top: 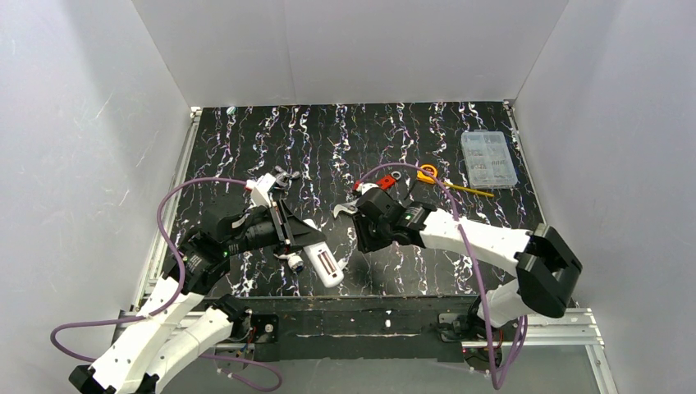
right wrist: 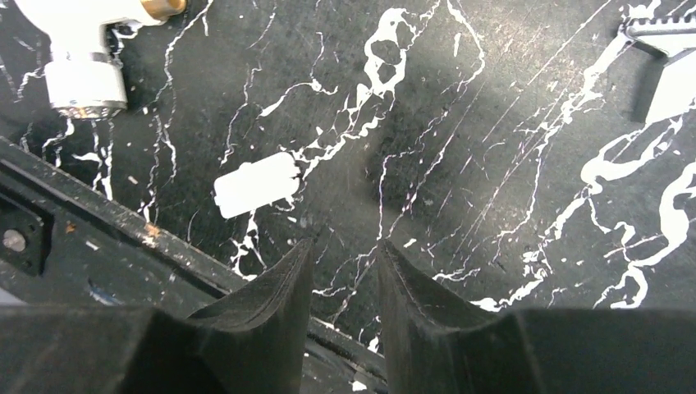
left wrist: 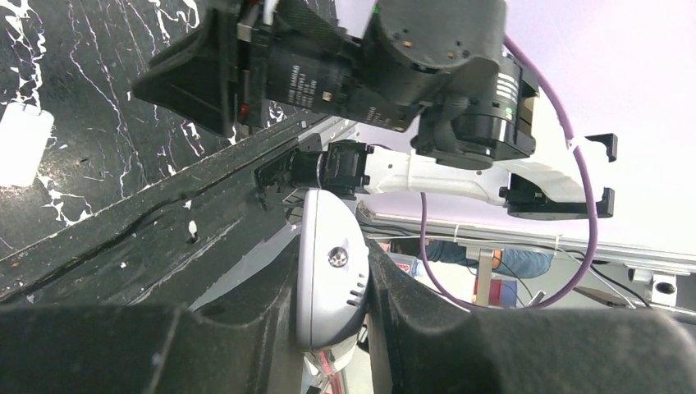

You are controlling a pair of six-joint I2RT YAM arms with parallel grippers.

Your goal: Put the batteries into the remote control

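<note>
My left gripper (top: 309, 236) is shut on the white remote control (top: 326, 264), holding it tilted above the table. The remote's back faces up in the top view, its battery compartment uncovered; how the batteries sit in there is too small to tell. In the left wrist view the rounded end of the remote (left wrist: 332, 254) stands up between the fingers. A small white cover-like piece (right wrist: 256, 185) lies on the table in the right wrist view. Over the table, right of the remote, hangs my right gripper (top: 362, 238), partly open with nothing between its fingers.
A white pipe fitting (right wrist: 82, 74) lies left of the white piece. An adjustable wrench (top: 344, 210) lies behind the right gripper, and a yellow tape measure (top: 427, 173) and clear box (top: 488, 158) sit farther right. The table's front edge is close.
</note>
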